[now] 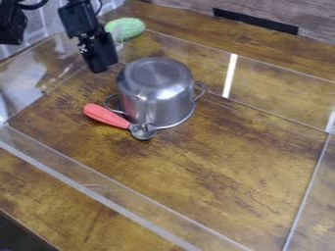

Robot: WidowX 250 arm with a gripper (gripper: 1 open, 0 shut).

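A steel pot (pixel 157 86) stands upside down on the wooden table, its wire handles at either side. A red-handled utensil (pixel 108 116) with a small metal head lies against the pot's front left. My black gripper (pixel 97 61) hangs at the upper left, behind and left of the pot; whether its fingers are open or shut is unclear. A pale green oblong object (pixel 124 27) sits at the back, right of the gripper.
Clear low walls or strips edge the work area on the left, front and right. The wooden surface (pixel 222 167) is bare to the right and in front of the pot.
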